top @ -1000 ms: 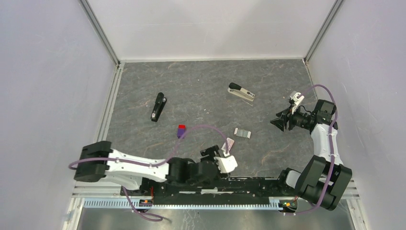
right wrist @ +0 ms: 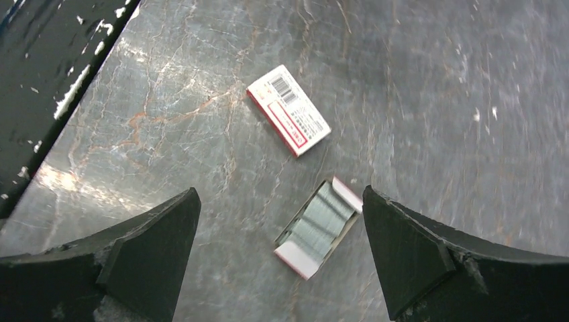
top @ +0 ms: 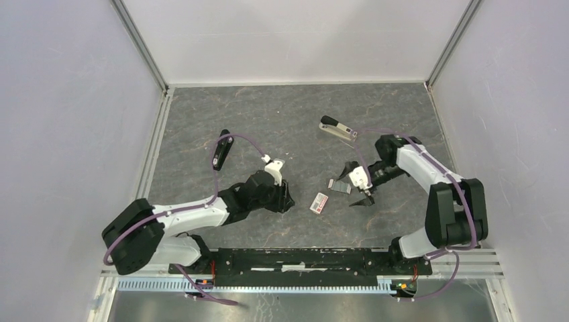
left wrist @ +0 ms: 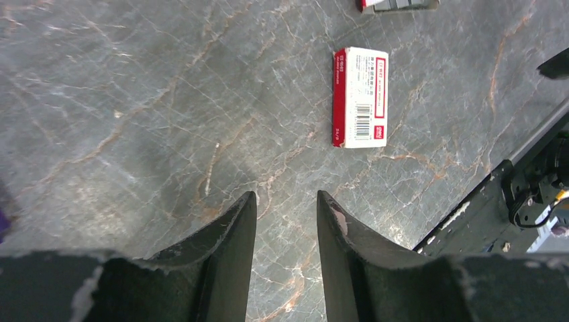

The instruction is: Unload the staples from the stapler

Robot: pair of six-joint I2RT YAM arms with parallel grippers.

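An open stapler with a black end and a pale body lies at the back right, and a thin strip shows by it. A black stapler lies at the left. Neither stapler has a gripper at it. My left gripper is part open, empty, left of a red-and-white staple box. My right gripper stands wide open over an open tray of staples, which sits between and below its fingers, not gripped.
The closed staple box lies between the two grippers. A purple object peeks in at the left wrist view's edge; the left arm covers it from above. The table's back middle is clear, and a dark rail runs along the front.
The left arm has swung from the front, over the staple box, back and left, covering the red-and-purple object. My right gripper has moved left and forward to the staple tray and opened wider.
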